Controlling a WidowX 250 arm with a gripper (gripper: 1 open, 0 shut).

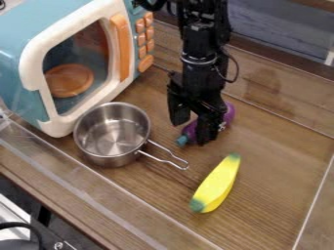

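My black gripper (196,115) is open and lowered over a purple toy eggplant (225,115), which lies on the wooden counter and is partly hidden by the fingers. A yellow banana (217,184) lies in front, to the lower right. A steel pot (112,132) with its handle toward the banana stands left of the gripper.
A toy microwave (46,39) with a shut, see-through door and an orange plate (68,80) inside fills the upper left. The counter (280,156) is clear to the right. A wall runs along the back.
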